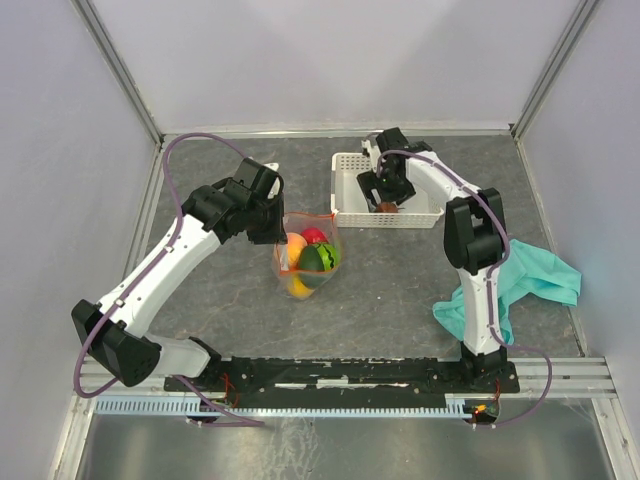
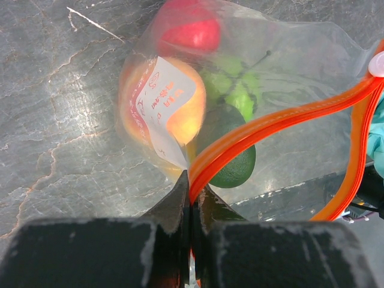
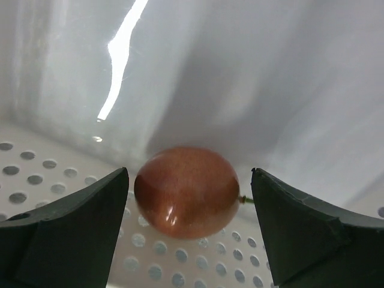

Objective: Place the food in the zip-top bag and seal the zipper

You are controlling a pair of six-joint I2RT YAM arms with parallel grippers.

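A clear zip top bag (image 1: 330, 226) with an orange zipper edge stands mid-table, its mouth open. Inside it are a peach-coloured fruit (image 2: 187, 102), a red one (image 2: 195, 33), a dark green one (image 2: 237, 168) and a bright green one (image 2: 240, 96); a yellow piece (image 1: 299, 287) also shows. My left gripper is shut on the bag's orange rim. Over in the white basket (image 1: 350, 216), a brown-red round food (image 3: 187, 193) with a thin stem lies by the perforated wall. My right gripper is open, a finger on either side of this food.
Crumpled teal cloth (image 1: 535, 272) lies on the right of the table, partly under the right arm. Grey tabletop (image 1: 390, 300) is clear between the bag and the cloth. The basket's low walls surround the right gripper.
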